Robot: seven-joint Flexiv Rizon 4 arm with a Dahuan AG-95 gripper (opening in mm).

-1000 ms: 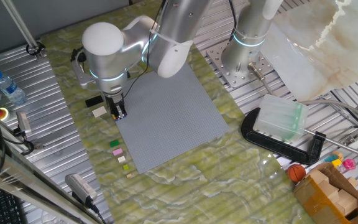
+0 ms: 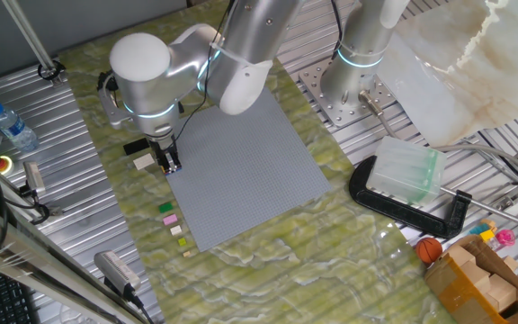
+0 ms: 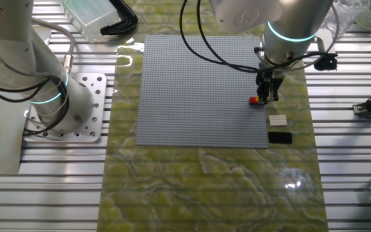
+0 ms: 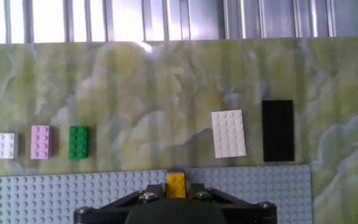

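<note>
My gripper points down at the edge of the grey studded baseplate [image 4: 247,186]. Between its fingers, in the wrist view, shows a yellow-orange brick [image 4: 176,184]; whether they press on it is unclear. In the second exterior view, a small red piece [image 3: 252,100] with some yellow and blue shows right beside the fingertips, over the plate's edge. How these coloured pieces are joined is hard to make out. Off the plate lie a white brick [image 4: 229,134], a black brick [image 4: 278,130], a green brick [image 4: 78,142], a pink brick [image 4: 40,142] and a smaller white brick [image 4: 6,145].
Most of the baseplate is bare. A lime brick [image 2: 183,242] and a tiny tan piece [image 2: 186,254] lie along its left side. Farther off stand a black clamp [image 2: 412,214] with a clear box [image 2: 406,169], a cardboard box [image 2: 475,283] and a water bottle [image 2: 13,126].
The arm's wrist has shifted slightly left in the first exterior view, while the gripper's tips stay at about the same spot by the plate's edge. The loose bricks have not moved.
</note>
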